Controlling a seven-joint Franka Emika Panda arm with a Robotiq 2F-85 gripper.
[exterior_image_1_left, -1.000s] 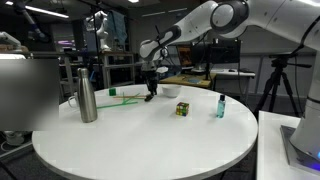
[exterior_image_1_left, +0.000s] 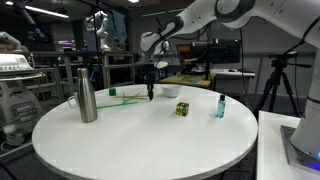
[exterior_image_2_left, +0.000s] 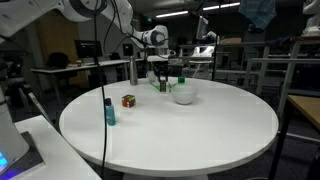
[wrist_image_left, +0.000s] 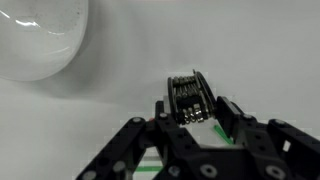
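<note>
A small dark object with a silvery ribbed face (wrist_image_left: 190, 100) sits between the fingers of my gripper, which is shut on it. In exterior view 1 the gripper (exterior_image_1_left: 152, 88) is over the far part of the round white table, with the dark object below it; exterior view 2 shows the same object (exterior_image_2_left: 163, 86) left of a white bowl (exterior_image_2_left: 184, 93). In the wrist view that bowl (wrist_image_left: 40, 35) lies at the upper left, apart from the gripper. The object's exact kind cannot be told.
A steel thermos (exterior_image_1_left: 87, 97) stands at the table's left. Green sticks (exterior_image_1_left: 120, 104) lie near it. A coloured cube (exterior_image_1_left: 182, 109) and a blue bottle (exterior_image_1_left: 221, 106) are on the right. The table's front is clear.
The gripper and the dark object have moved slightly up, and the object now looks more upright. A grey block that covered the left of exterior view 1 is gone.
</note>
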